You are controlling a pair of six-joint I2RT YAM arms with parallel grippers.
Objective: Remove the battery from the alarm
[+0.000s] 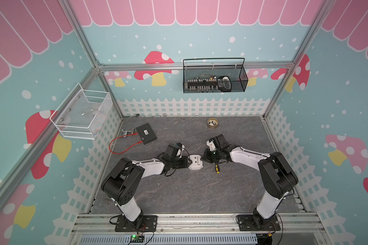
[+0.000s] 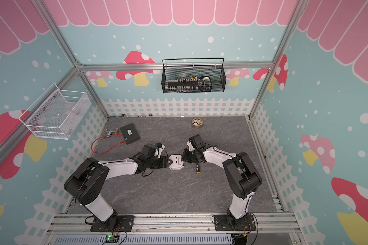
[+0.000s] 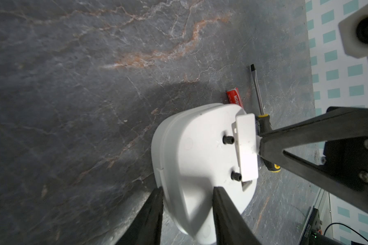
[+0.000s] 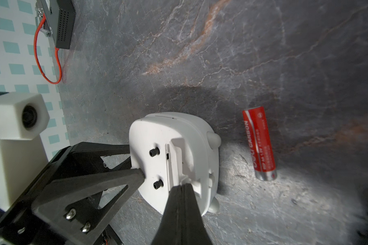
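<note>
The white alarm rests on the grey table between my grippers, its battery compartment exposed in the right wrist view. My left gripper is at the alarm's near end in the left wrist view, fingers either side of its white edge; whether they grip it is unclear. My right gripper is shut at the edge of the compartment, with nothing seen between its fingertips. A red battery lies loose on the table beside the alarm, on the right-arm side.
A screwdriver lies beside the right gripper. A dark box with a red cable is at the back left, a round tray at the back. Wire baskets hang on the walls. The front table area is clear.
</note>
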